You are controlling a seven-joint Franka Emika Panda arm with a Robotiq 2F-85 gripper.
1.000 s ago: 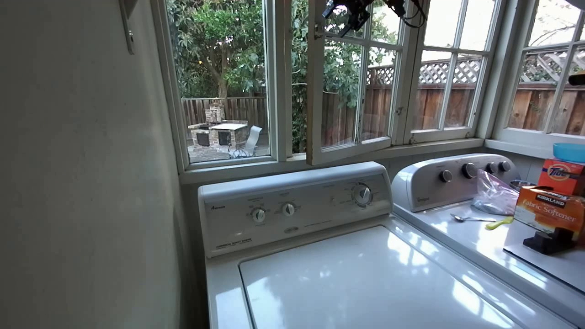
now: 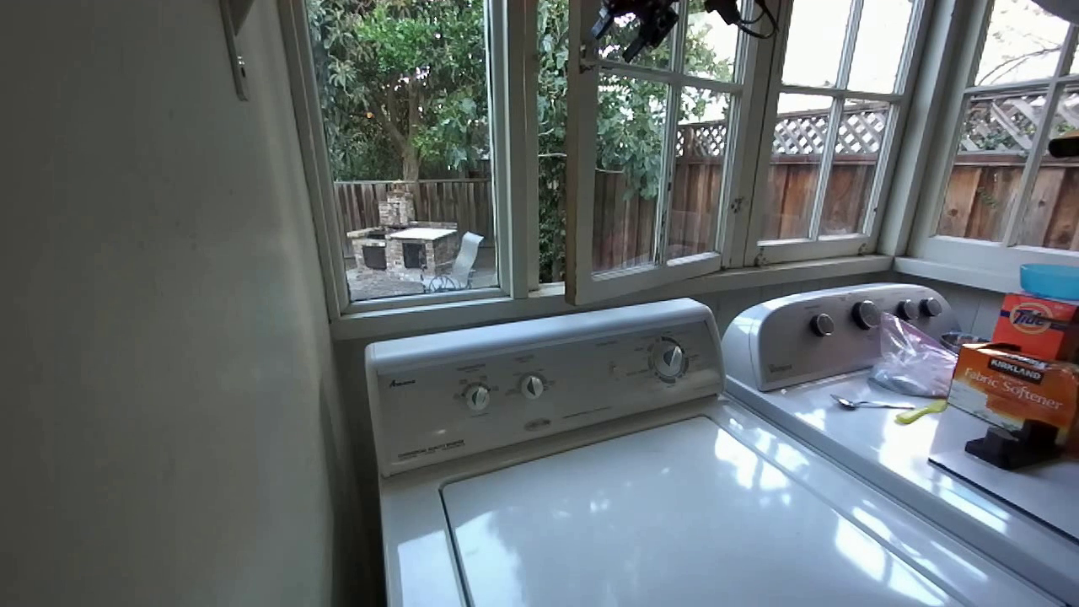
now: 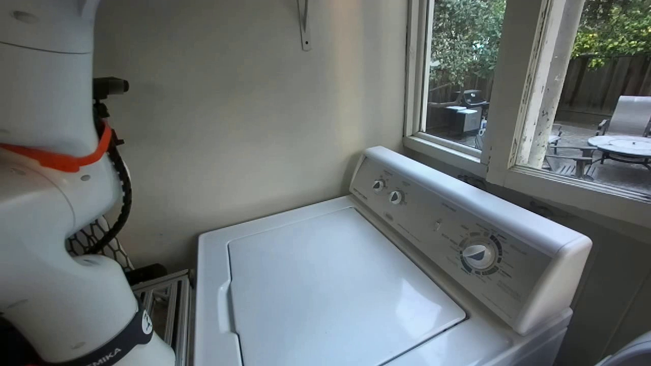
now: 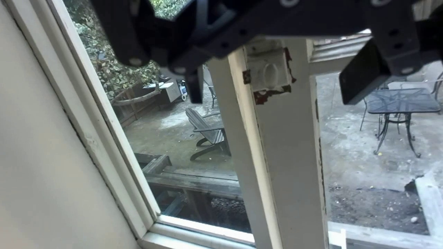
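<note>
A white-framed casement window (image 2: 582, 192) stands swung inward in exterior view 1, with a small latch (image 2: 587, 61) on its free edge. At the top of that view is my black gripper (image 2: 619, 42), close to the latch side of the frame. The wrist view has the gripper open, its dark fingers (image 4: 360, 76) wide apart and nothing held. Between and beyond them runs a white upright window post (image 4: 290, 166) with a painted metal plate (image 4: 270, 74) and chipped paint. Whether a finger touches the frame cannot be told.
A white washer (image 2: 607, 506) stands below the window, and a second machine (image 2: 840, 339) is on its right, carrying detergent boxes (image 2: 1017, 384), a plastic bag and a spoon. A bare wall (image 3: 244, 122) bounds the left side. The washer's lid is clear.
My gripper has shifted slightly left and up in exterior view 1. The casement window and the things on the machines look unmoved.
</note>
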